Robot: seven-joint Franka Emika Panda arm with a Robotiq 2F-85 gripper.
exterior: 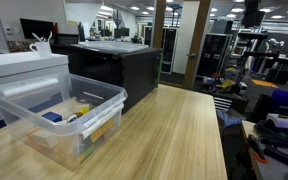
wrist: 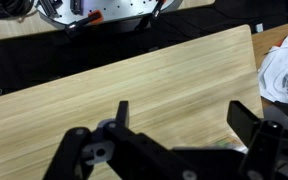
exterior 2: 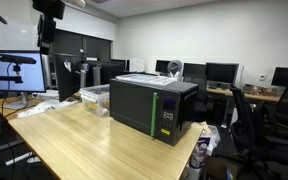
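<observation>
High over the table [exterior: 169, 135], my gripper stands open, its two dark fingers [wrist: 121, 117] wide apart with only bare wood showing beneath. In exterior view 2 the arm hangs at the upper left, well above the surface. A clear plastic bin [exterior: 34, 107] rests on the table at the left of exterior view 1, holding a blue item [exterior: 52, 117] and other small things too unclear to name. Beside it is a black microwave [exterior 2: 149, 105] with a green strip on its front. Some coloured bits show low in the wrist view, partly hidden by the gripper.
Papers lie on top of the microwave. A white mug [exterior: 41, 48] with utensils stands behind the bin. White crumpled cloth or paper [wrist: 282, 72] shows at the right of the wrist view. The table's middle is clear; office chairs [exterior 2: 259, 130] stand beyond it.
</observation>
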